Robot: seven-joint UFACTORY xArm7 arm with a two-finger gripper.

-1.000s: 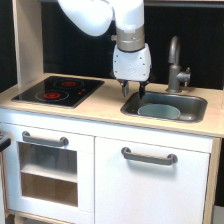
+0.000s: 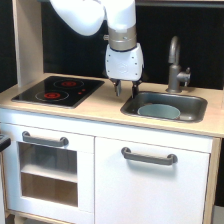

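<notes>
My gripper (image 2: 125, 91) hangs over the counter, close to the left edge of the sink. Its dark fingers point downward and stand apart, with nothing visible between them. A grey-green round dish (image 2: 158, 111) lies inside the dark sink (image 2: 188, 119), to the right of my gripper and apart from it.
A dark tap (image 2: 174, 62) rises behind the sink. The black hob (image 2: 58, 91) with two reddish burners lies to the left. Bare wooden counter (image 2: 98, 105) separates hob and sink. White cabinet doors (image 2: 130, 190) with dark handles (image 2: 149, 157) are below.
My gripper has shifted a little to the left, away from the sink. The dish in the sink looks unmoved.
</notes>
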